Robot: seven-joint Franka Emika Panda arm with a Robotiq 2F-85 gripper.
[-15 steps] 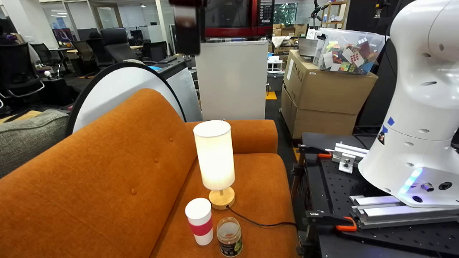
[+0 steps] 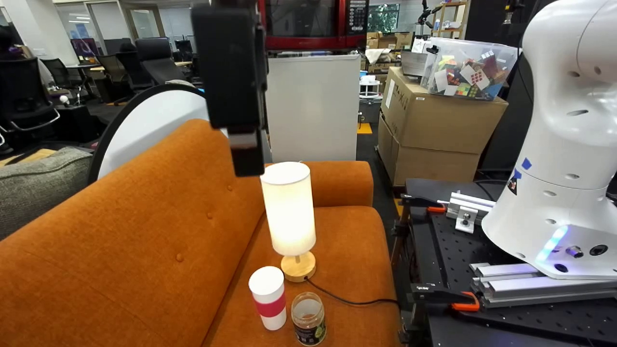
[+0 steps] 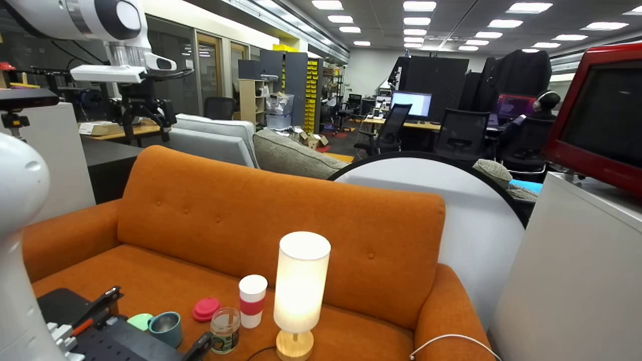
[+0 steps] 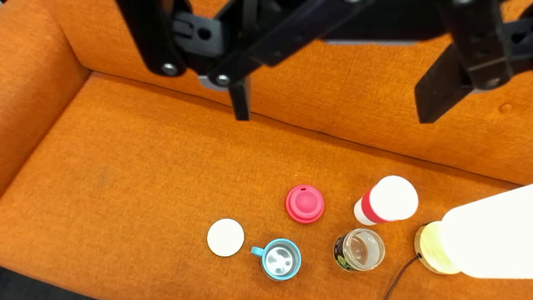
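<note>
My gripper stands open high above the orange sofa, its two dark fingers wide apart and empty. In the wrist view a pink-red lid (image 4: 305, 204) lies flat on the seat, with a white disc-like lid (image 4: 225, 237) to its left. A blue mug (image 4: 280, 259) has its handle pointing left. A clear glass jar (image 4: 360, 249) with a dark label stands beside a white cup (image 4: 392, 200) with a red band. At the right a lit lamp (image 3: 302, 280) rises on a round wooden base. In exterior view 2 the gripper (image 3: 147, 129) hangs at upper left, over the sofa's back.
A black cable (image 2: 347, 300) runs from the lamp across the seat. The black mounting table (image 2: 457, 254) borders the sofa's front. The sofa's backrest (image 3: 271, 210) rises behind the objects, and the left half of the seat (image 4: 125, 165) is bare.
In exterior view 1 the dark gripper part has come lower and slightly left, now covering part of the background behind the sofa. The lamp, cup and jar have not moved.
</note>
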